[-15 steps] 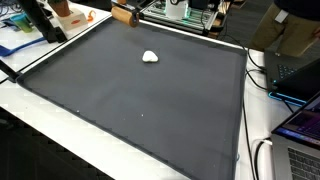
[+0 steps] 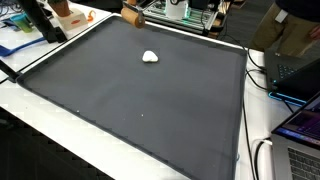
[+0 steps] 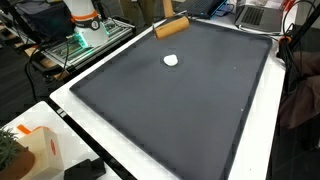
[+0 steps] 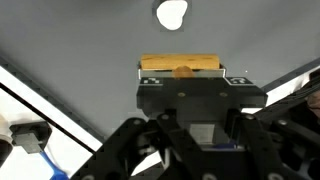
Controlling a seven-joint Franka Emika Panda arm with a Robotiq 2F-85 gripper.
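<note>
A light wooden piece (image 4: 180, 62) with a long bar-shaped head lies at my gripper, which is shut on its rounded stem. In exterior view 2 the wooden piece (image 3: 172, 28) hangs near the far edge of the dark board, its stem (image 3: 168, 8) pointing up; whether it touches the surface I cannot tell. Exterior view 1 shows the wooden piece (image 2: 132, 16) at the board's far edge, with the gripper out of frame. A small white rounded object (image 3: 170, 60) rests on the board, apart from the wooden piece.
The dark grey board (image 2: 140, 105) is otherwise clear. Laptops (image 2: 296, 160) stand along one side of it. Cables (image 2: 262, 68) run beside the board. An orange-and-white item (image 3: 85, 20) stands at the upper left in exterior view 2.
In exterior view 1 the wooden piece has shifted slightly right and is a little lower in the picture at the last. The white object has stayed in place.
</note>
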